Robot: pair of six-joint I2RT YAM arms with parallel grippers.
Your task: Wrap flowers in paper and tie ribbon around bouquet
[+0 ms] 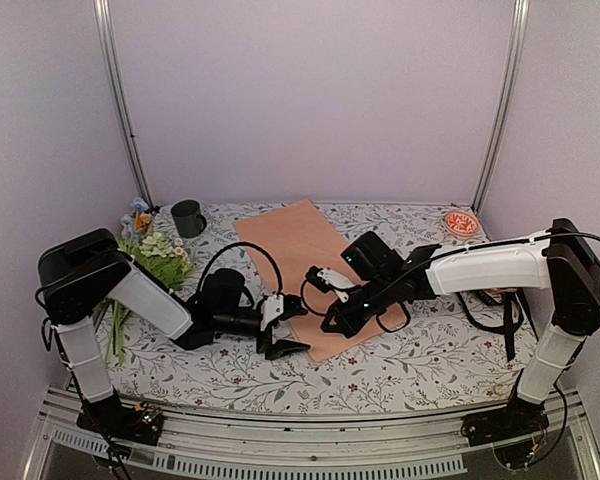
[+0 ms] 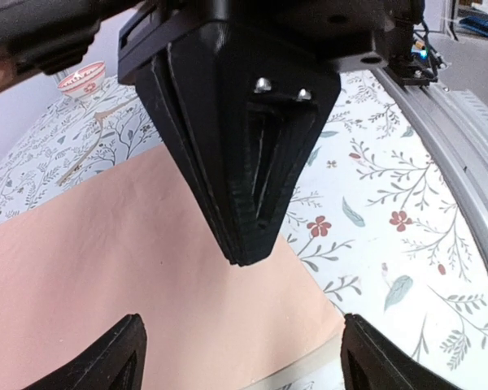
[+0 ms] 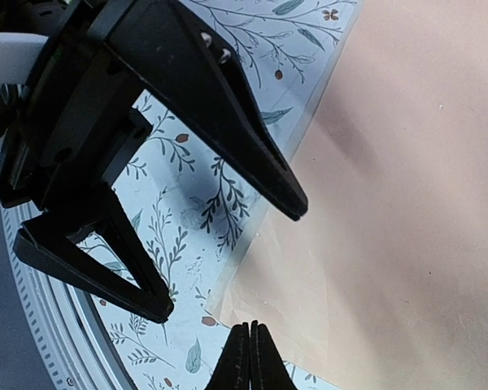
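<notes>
A peach sheet of wrapping paper (image 1: 285,235) lies across the middle of the table, its near corner under both grippers. Over that corner my left gripper is open, its two fingers well apart and only paper and tablecloth visible between them. My right gripper is shut with its tips together, and nothing shows between them; it hovers close by, over the paper's edge. The fake flowers (image 1: 165,262), white and blue blooms with green stems, lie at the left of the table, partly hidden by the left arm.
A dark mug (image 1: 188,218) stands at the back left. At the back right is a red patterned bowl (image 1: 461,223), with a black strap (image 1: 509,330) at the right side. Both grippers are very close together. The front of the patterned tablecloth (image 1: 400,385) is clear.
</notes>
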